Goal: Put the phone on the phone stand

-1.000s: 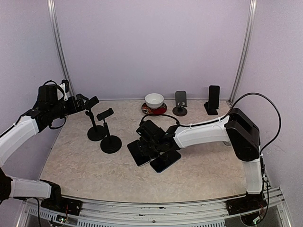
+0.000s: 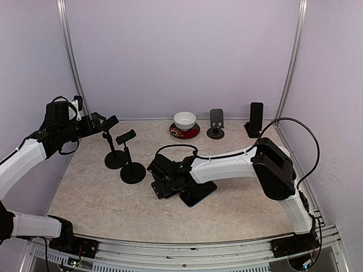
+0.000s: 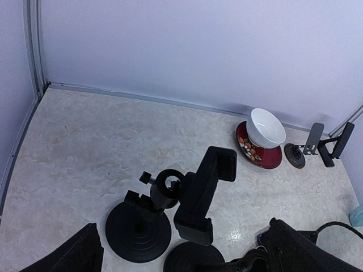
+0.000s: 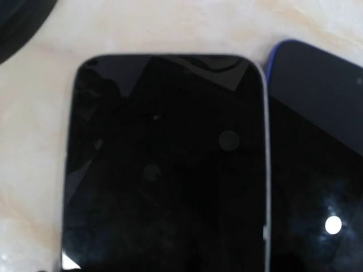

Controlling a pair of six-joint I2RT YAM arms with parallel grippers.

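Two dark phones lie flat on the table: a silver-edged one (image 4: 167,158) and a blue-edged one (image 4: 315,102), both partly visible in the top view. My right gripper (image 2: 163,187) is low over the silver-edged phone; its fingers are not in the right wrist view, and the top view does not show their opening. My left gripper (image 2: 96,123) is raised at the left, open, fingers spread either side of a black stand in its wrist view. Black stands (image 2: 132,173) stand at the left; a grey stand (image 2: 216,118) and black stand (image 2: 256,116) stand at the back right.
A white bowl (image 2: 184,118) rests on a red plate (image 2: 177,134) at the back. The front left of the table is clear. A cable arches over the right arm.
My right gripper has moved left and toward the front, over the silver-edged phone. The left arm and the objects are unchanged.
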